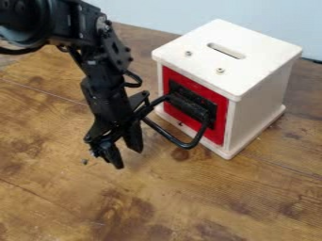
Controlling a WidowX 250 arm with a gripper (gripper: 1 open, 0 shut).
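Note:
A white wooden box (251, 99) with a slot and screws on top stands at the right, its red front face (171, 79) holding a black panel with a curved black bar (185, 141) sticking out. My black gripper (119, 151) points down over the wooden floor just left of the box, beside the bar. Its fingers are dark against each other, and whether they are open or shut is hard to make out.
The wooden surface (151, 207) is clear in front and to the left, apart from a small dark speck near the gripper. A pale wall runs behind the box.

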